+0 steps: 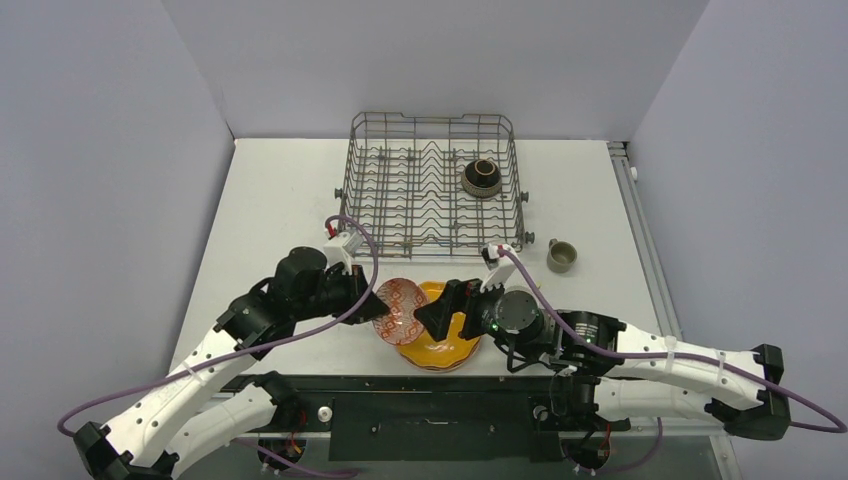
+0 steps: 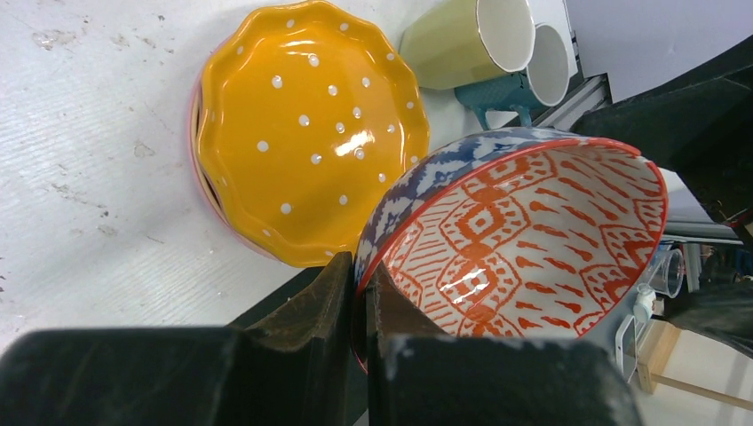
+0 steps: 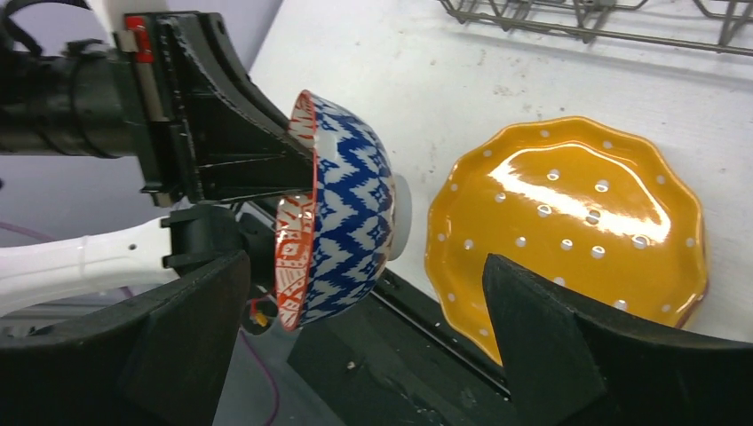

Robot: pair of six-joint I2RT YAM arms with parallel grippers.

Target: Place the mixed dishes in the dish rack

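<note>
A bowl (image 1: pixel 401 312), red-patterned inside and blue zigzag outside (image 3: pixel 351 195), is held tilted on its side above the counter. My left gripper is shut on its rim. My right gripper (image 1: pixel 440 310) stands open just right of the bowl, apart from it, with its fingers (image 3: pixel 542 346) spread. Under and between the arms lies a yellow scalloped plate (image 2: pixel 311 133) with white dots, stacked on other dishes whose edges show. The wire dish rack (image 1: pixel 380 235) is at the back, holding a dark bowl or cup (image 1: pixel 482 178) on its right side.
An olive mug (image 1: pixel 562 256) stands right of the rack. In the left wrist view, a yellow-green cup (image 2: pixel 457 44) and a teal mug (image 2: pixel 506 96) sit beyond the plate. The counter's left side (image 1: pixel 270 210) is clear.
</note>
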